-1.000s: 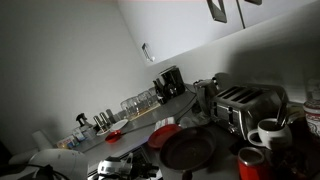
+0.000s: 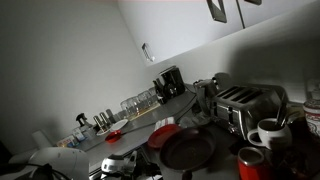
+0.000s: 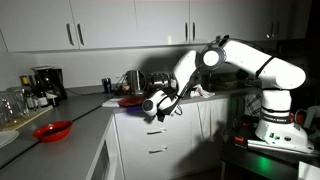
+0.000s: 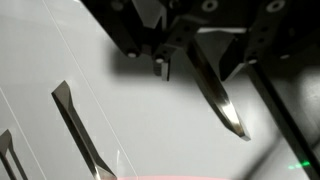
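Observation:
In the wrist view, a metal drawer handle [image 4: 218,100] stands out from a white drawer front [image 4: 150,115], with its upper end reaching up between the dark fingers of my gripper. The fingers stand apart, and I cannot tell whether either touches the handle. Exterior view 2 has my gripper [image 3: 154,112] low at the front of the white drawers, just under the counter edge. Another handle [image 3: 157,150] shows on a drawer below. In exterior view 1 my gripper is mostly lost in the dark lower left corner.
On the counter are a dark pan [image 2: 188,148], a toaster [image 2: 248,108], a white mug [image 2: 270,133] and a red can [image 2: 252,163]. A red bowl [image 3: 52,130] rests on the left counter. Another handle [image 4: 82,130] lies left in the wrist view.
In exterior view 1 the arm at the lower left has shifted only slightly. The things on the counter have stayed where they were.

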